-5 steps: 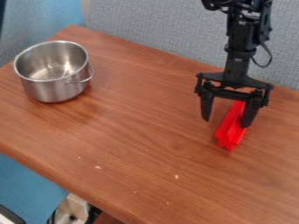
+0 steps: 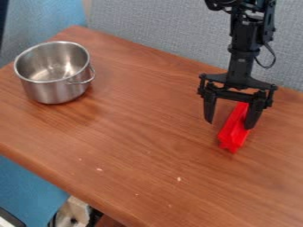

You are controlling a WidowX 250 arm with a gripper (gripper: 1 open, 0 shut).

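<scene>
The black gripper (image 2: pixel 231 115) hangs from its arm at the right of the view, fingers open and pointing down. Just below it, partly between and behind the fingers, a red object (image 2: pixel 235 133) lies on the wooden table, elongated along the depth of the table. Whether the fingers touch it I cannot tell.
A steel pot (image 2: pixel 53 84) stands at the back left of the table (image 2: pixel 130 160). The middle and front of the table are clear. A grey padded wall runs behind, and the table's left edge drops to a blue floor.
</scene>
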